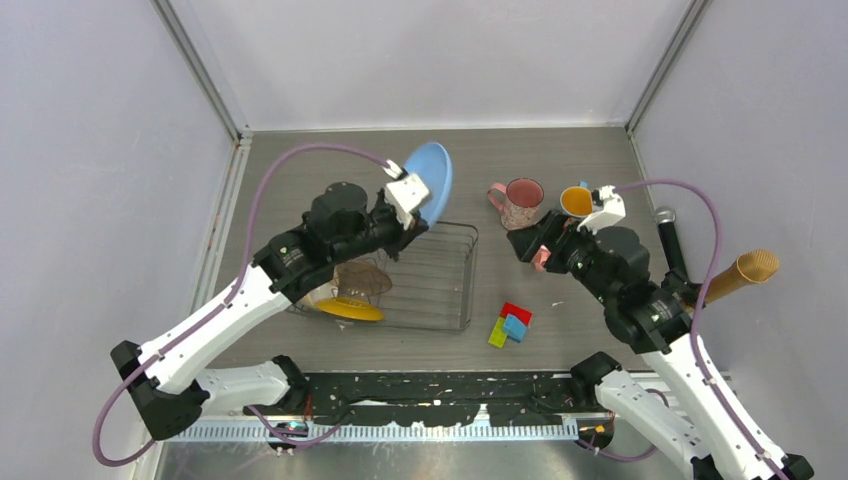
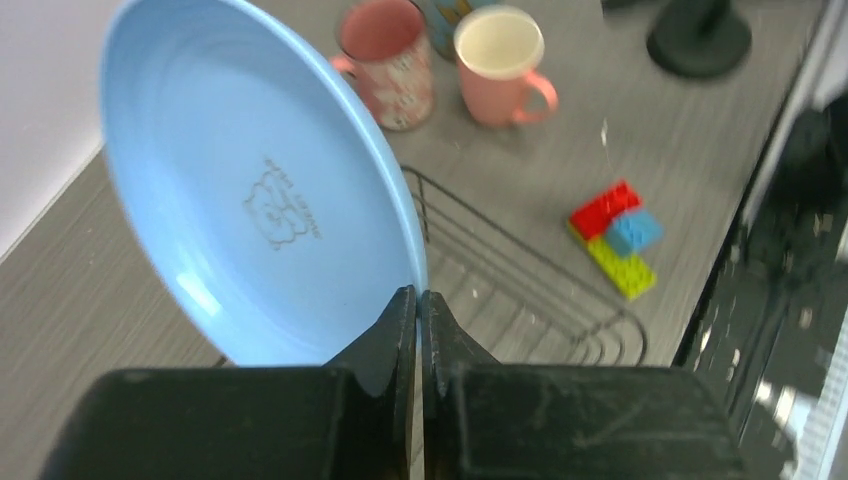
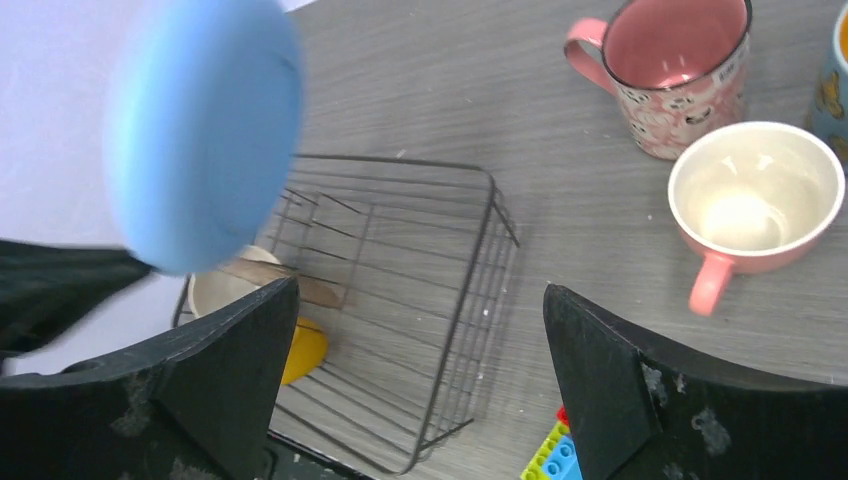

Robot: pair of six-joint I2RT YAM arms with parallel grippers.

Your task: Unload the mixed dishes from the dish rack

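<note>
A light blue plate (image 2: 260, 190) is pinched at its rim by my left gripper, shut and raised above the back of the wire dish rack (image 1: 472, 300). The plate stands steeply on edge. Still inside the rack's left side are a yellow dish (image 1: 345, 309), a brownish see-through dish (image 1: 362, 279) and a pale dish partly hidden by the left arm. My right gripper is open, its fingers wide apart with nothing held, over the table right of the rack. Part of the plate also shows blurred at the right wrist view's upper left.
Right of the rack stand a red patterned mug (image 1: 521, 203), a blue mug with orange inside (image 1: 577, 201) and a pink cup (image 3: 757, 197), mostly covered from above by the right gripper. Toy bricks (image 1: 511, 325) lie near the front. Table behind the rack is clear.
</note>
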